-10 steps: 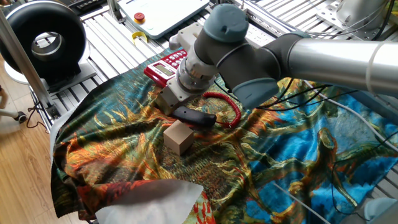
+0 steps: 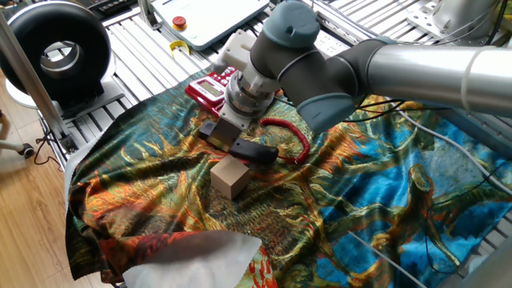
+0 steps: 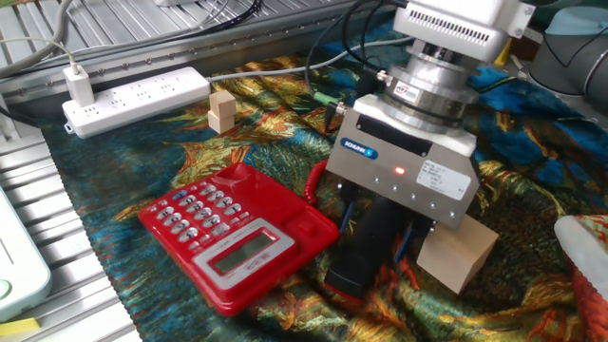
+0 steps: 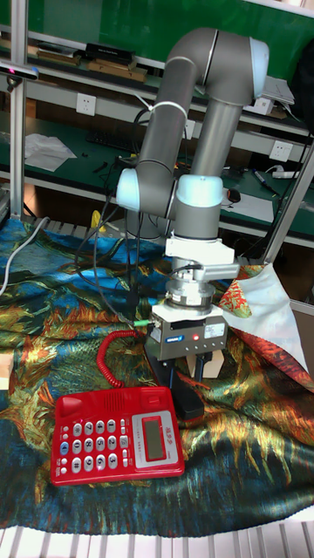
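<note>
A black telephone handset lies off its base on the patterned cloth, its red-edged end toward the camera in exterior view 2. The red telephone with its keypad and small display sits beside it, the coiled red cord curving behind. My gripper points down over the handset, with one finger on each side of it. The fingers stand apart and look open, with slight gaps to the handset; contact is not clear. A plain wooden block rests close by the handset on the other side from the telephone.
Two small wooden blocks stand near a white power strip at the cloth's back edge. The cloth is wrinkled, with a pale folded-over corner. A black ring-shaped device stands beyond the cloth. Room is free around the front of the cloth.
Over the last second my gripper has shifted and turned slightly above the handset. The handset, telephone and wooden block have stayed in place.
</note>
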